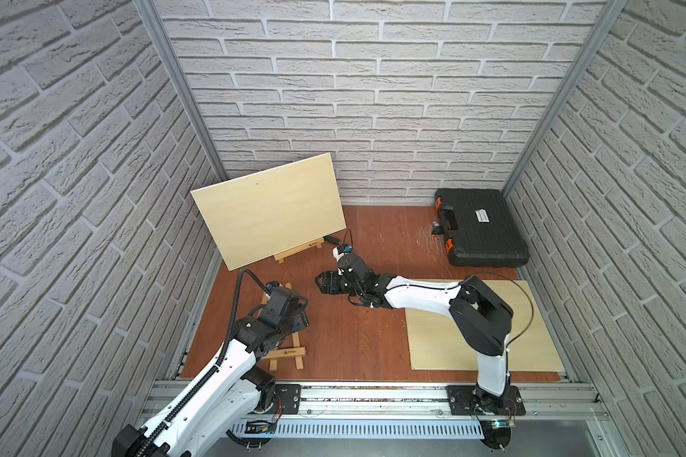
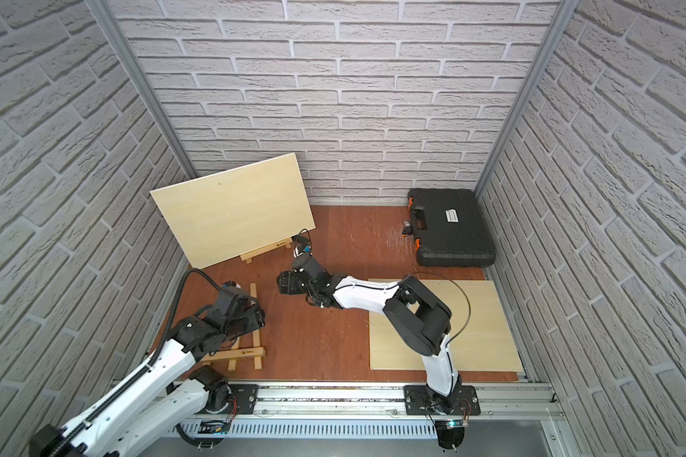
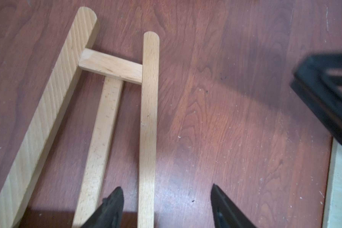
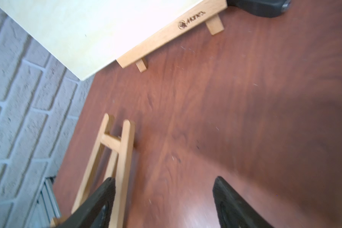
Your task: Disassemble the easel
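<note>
One wooden easel [image 3: 148,125] lies folded on the table at the front left; its legs and short crossbar show in the left wrist view. My left gripper hangs above it, fingers apart, the right-hand leg running between them lower down. At the back left, another easel [image 4: 174,32] carries a large pale board [image 1: 274,209] leaning on its ledge. My right gripper stands open over the middle of the table, nothing between its fingers. The top views show the left arm covering much of the lying easel.
A black case [image 1: 484,228] lies at the back right. Another pale board [image 1: 442,342] lies flat at the front right. Beside the standing easel's ledge is a black-handled object [image 4: 262,6]. The table's centre is clear.
</note>
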